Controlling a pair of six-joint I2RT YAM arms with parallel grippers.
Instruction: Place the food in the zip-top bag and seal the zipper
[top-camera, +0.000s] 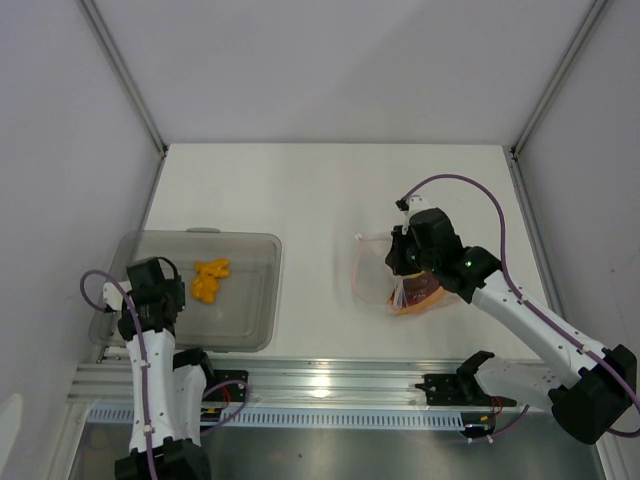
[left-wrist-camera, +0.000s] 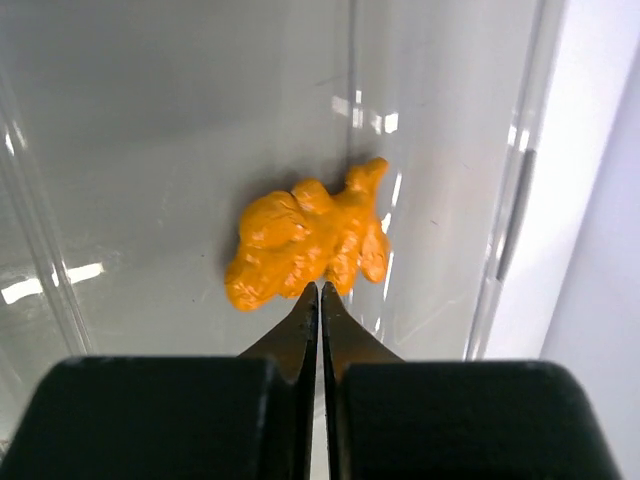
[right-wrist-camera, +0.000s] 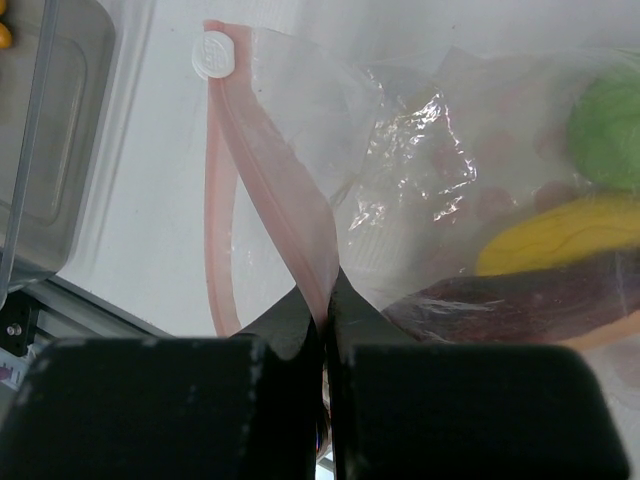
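Note:
An orange, lumpy food piece (left-wrist-camera: 300, 240) lies in the clear grey tray (top-camera: 245, 310), near one of its walls. My left gripper is shut with nothing between its fingers; the piece lies beyond the fingertips in the left wrist view. From above, the left gripper stands over the tray's left side, left of the orange piece (top-camera: 209, 281). My right gripper is shut on the pink-edged mouth of the zip bag (right-wrist-camera: 265, 140), whose white slider (right-wrist-camera: 213, 55) sits at the far corner. Inside the bag show a green item (right-wrist-camera: 610, 125), a yellow one (right-wrist-camera: 560, 235) and a dark purple one (right-wrist-camera: 540, 300).
Bare white table (top-camera: 315, 230) stretches between tray and bag. A metal rail (top-camera: 330, 375) runs along the front edge, and grey walls enclose the sides and back.

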